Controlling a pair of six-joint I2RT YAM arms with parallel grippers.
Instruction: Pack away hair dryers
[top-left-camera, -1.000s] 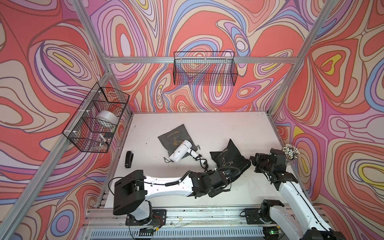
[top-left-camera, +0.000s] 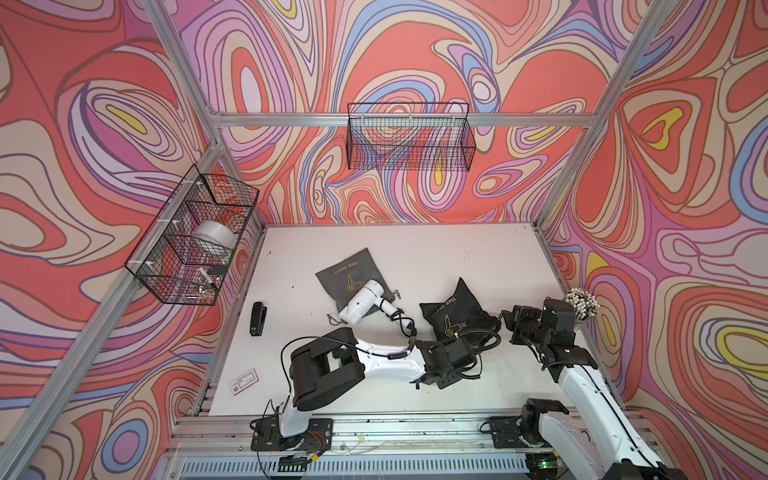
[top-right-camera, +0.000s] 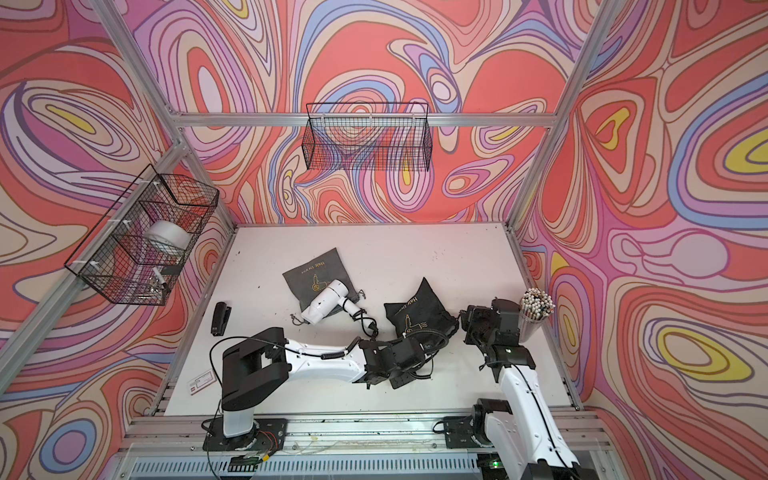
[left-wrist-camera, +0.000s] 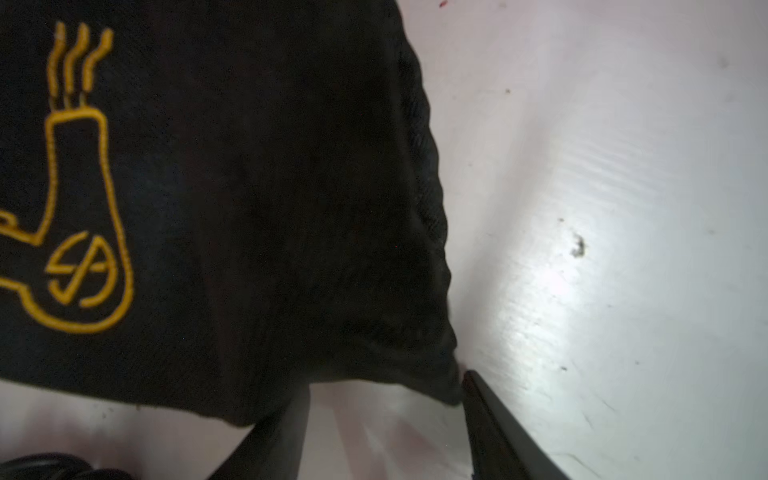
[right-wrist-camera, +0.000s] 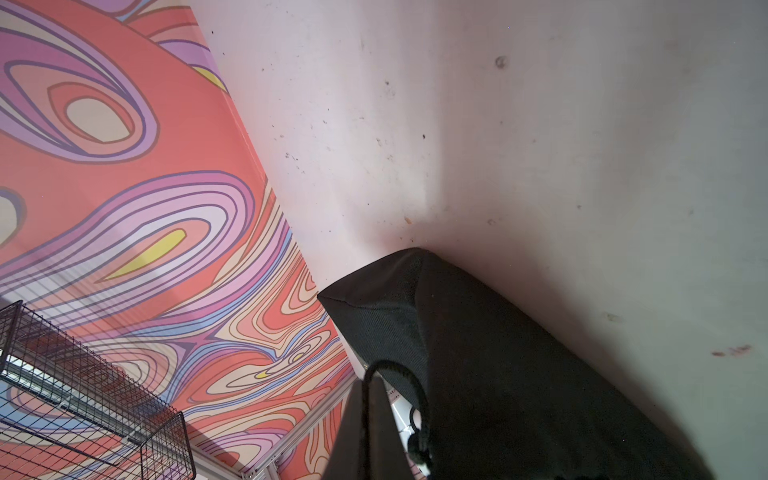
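A white hair dryer (top-left-camera: 361, 302) with a black cord lies over a flat dark bag (top-left-camera: 345, 276) at centre left. A second black bag (top-left-camera: 452, 316), with a gold dryer print, is peaked and creased right of centre; whether anything is inside cannot be seen. My left gripper reaches this bag's edge, fingers spread apart, the bag's hem just ahead of and across the gap. At the bag's right corner, my right gripper is shut, a thin black drawstring (right-wrist-camera: 396, 365) running between its fingertips and looping beside the bag's cloth.
Wire baskets hang on the left (top-left-camera: 192, 240) and at the back (top-left-camera: 410, 144); the left one holds a white item. A black object (top-left-camera: 257, 318) and a small card (top-left-camera: 244, 381) lie at left. A pot of white buds (top-left-camera: 582, 304) stands beside the right arm. The back of the table is clear.
My left arm has moved right and forward, its gripper now over the near side of the peaked bag. The right arm and the hair dryer have stayed put.
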